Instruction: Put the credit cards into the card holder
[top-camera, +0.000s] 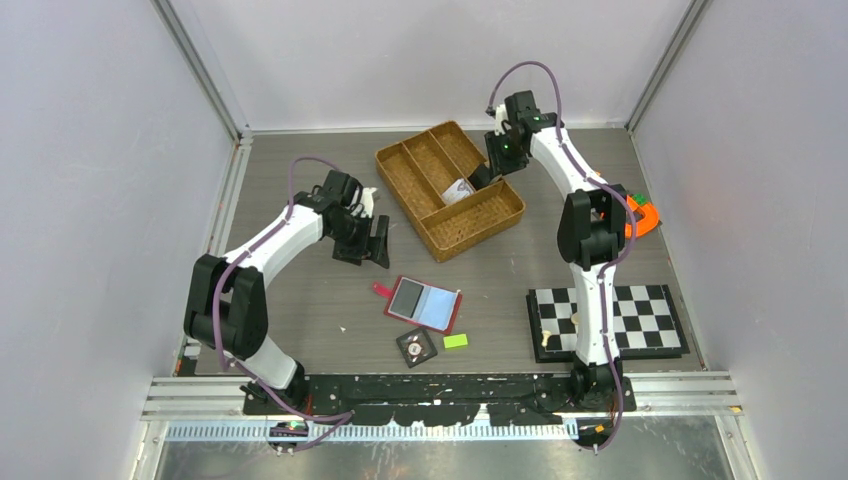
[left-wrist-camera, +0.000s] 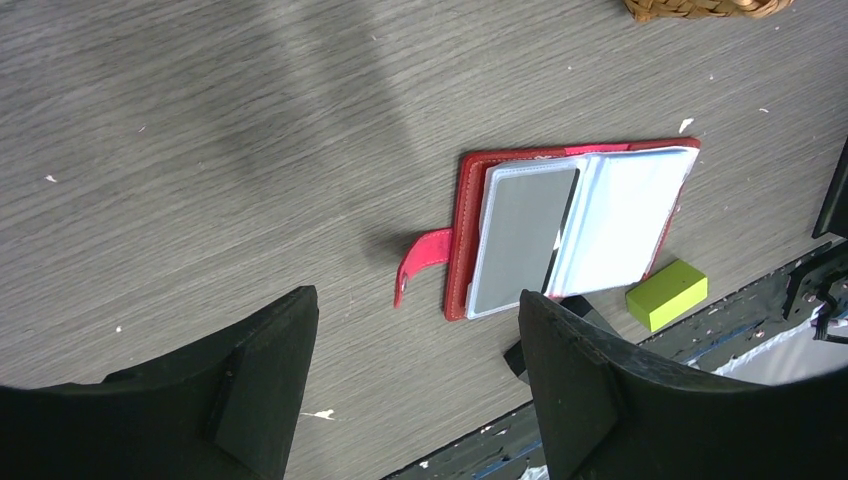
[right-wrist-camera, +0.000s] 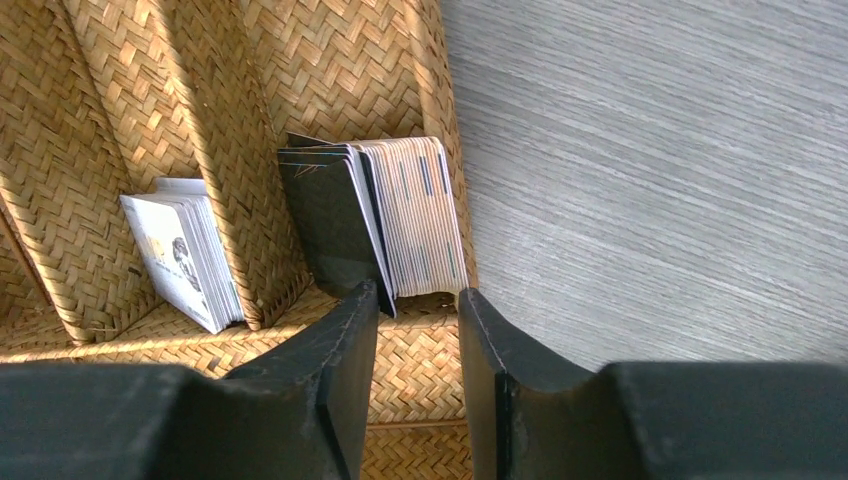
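In the right wrist view a stack of cards (right-wrist-camera: 420, 215) with a dark front stands in a compartment of the woven box (right-wrist-camera: 75, 170); a white card stack (right-wrist-camera: 180, 255) is in the neighbouring one. My right gripper has its fingertips apart at the near edge of the dark-fronted stack; whether they grip it is unclear. The red card holder (left-wrist-camera: 465, 240) lies open on the table in the left wrist view, with clear sleeves. My left gripper is open and empty, left of the box in the top view.
A green block (top-camera: 455, 341) and a dark square object (top-camera: 416, 347) lie near the front edge. A checkerboard (top-camera: 645, 320) is at front right, an orange object (top-camera: 644, 220) behind it. The table's left half around the left arm is mostly free.
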